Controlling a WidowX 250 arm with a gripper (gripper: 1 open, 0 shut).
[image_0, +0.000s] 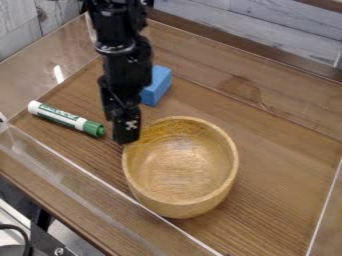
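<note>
The black gripper (126, 130) hangs over the table just above and left of the wooden bowl's rim, open. A wide, empty wooden bowl (181, 175) sits at the centre front. A white and green tube (67, 118) lies left of the gripper. A blue block (158, 82) sits behind the gripper, partly hidden by the arm.
The wooden table (274, 120) is clear to the right of the bowl and at the back. A white board wall runs along the back. A dark cable lies at the bottom-left corner.
</note>
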